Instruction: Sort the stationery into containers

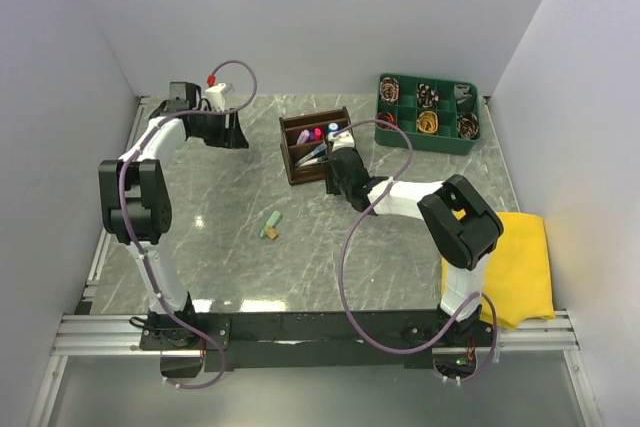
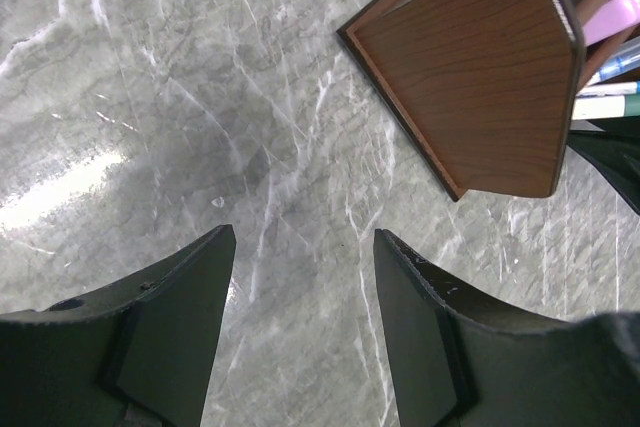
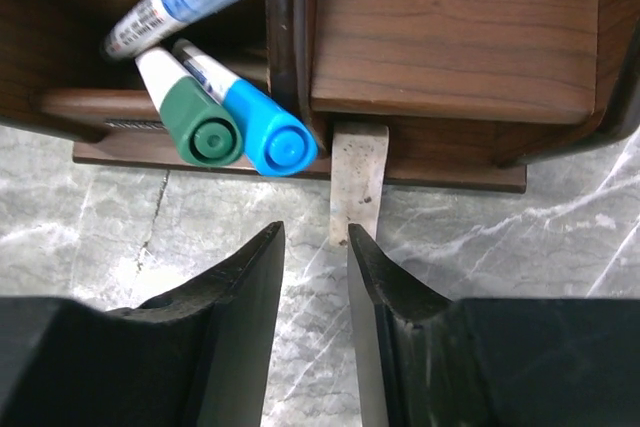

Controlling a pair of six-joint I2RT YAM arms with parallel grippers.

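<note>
The wooden organizer (image 1: 302, 123) holds markers and pens, among them a green-capped marker (image 3: 202, 129) and a blue one (image 3: 270, 135). A pale flat strip (image 3: 355, 187) lies at its front edge, just beyond the fingertips of my right gripper, whose fingers are part open with nothing between them. My left gripper hangs open over bare marble, left of the organizer. A light green item (image 1: 272, 219) and a small tan piece (image 1: 270, 233) lie on the table in front of the organizer.
A green compartment box (image 1: 449, 146) with coiled items stands at the back right. A yellow cloth (image 1: 510, 267) lies at the front right. The left middle of the marble table is clear.
</note>
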